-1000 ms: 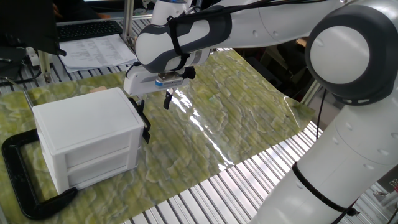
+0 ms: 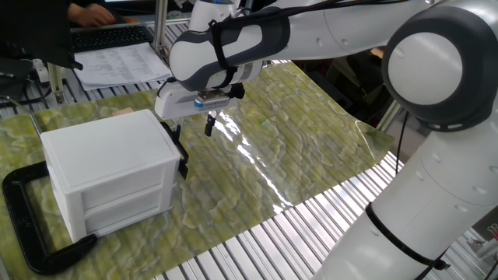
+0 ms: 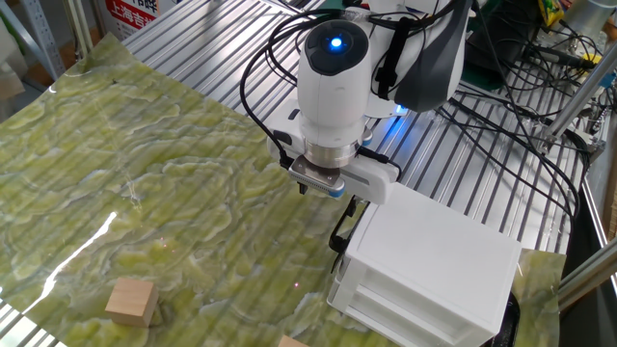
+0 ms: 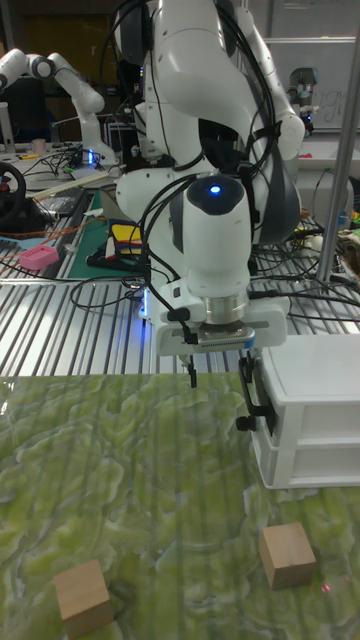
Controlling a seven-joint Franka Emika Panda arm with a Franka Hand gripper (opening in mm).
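Observation:
A white two-drawer cabinet (image 2: pixel 113 167) stands on the green marbled sheet, its drawers looking closed. Black fittings (image 4: pixel 260 397) show on its front, close by one finger of my gripper (image 4: pixel 220 384). The two fingers are spread apart and point down, the other finger (image 2: pixel 210 123) hanging free over the sheet. Between them I see no object. Whether the nearer finger touches the cabinet fitting cannot be made out. Two wooden blocks lie on the sheet: one block (image 4: pixel 288 555) in front of the cabinet, another block (image 4: pixel 83 597) farther left.
A black clamp-like frame (image 2: pixel 19 214) lies around the cabinet's rear side. Papers (image 2: pixel 120 65) and a keyboard (image 2: pixel 113 36) sit beyond the sheet. The green sheet (image 3: pixel 193 193) is largely bare away from the cabinet, and cables (image 3: pixel 525 135) run behind the arm.

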